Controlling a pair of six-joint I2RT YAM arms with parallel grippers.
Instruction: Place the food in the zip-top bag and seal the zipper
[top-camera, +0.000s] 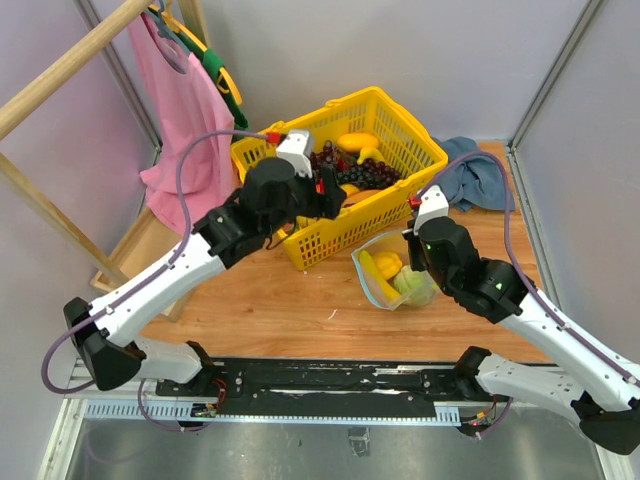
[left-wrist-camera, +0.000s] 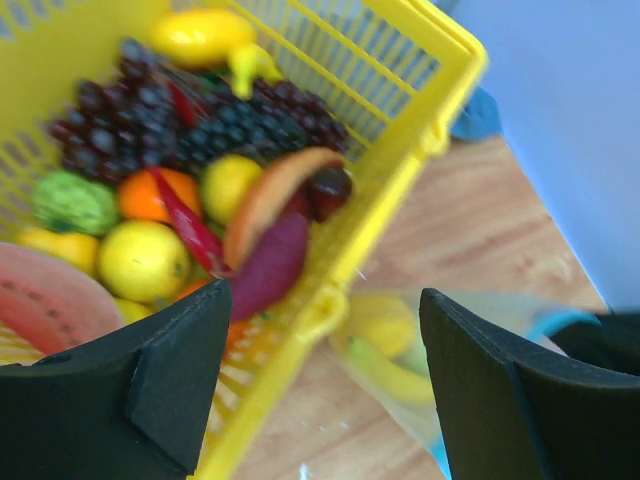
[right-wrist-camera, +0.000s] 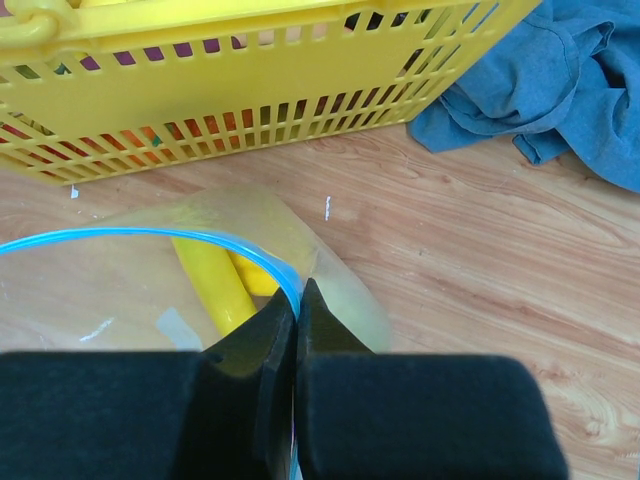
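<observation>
The zip top bag (top-camera: 395, 290) with blue zipper rim stands in front of the basket, holding yellow produce (top-camera: 385, 262) and a pale green item. My right gripper is shut on the bag's rim. My left gripper is open over the near side of the yellow basket (top-camera: 300, 250), nothing between its fingers. Below it in the left wrist view are grapes (left-wrist-camera: 260, 128), a purple eggplant (left-wrist-camera: 268, 265), oranges, peppers and other mixed food.
A blue cloth (top-camera: 465, 185) lies right of the basket. Pink clothing (top-camera: 185, 130) hangs on a wooden rack at left. Bare table (top-camera: 270, 320) is otherwise clear in front of the basket.
</observation>
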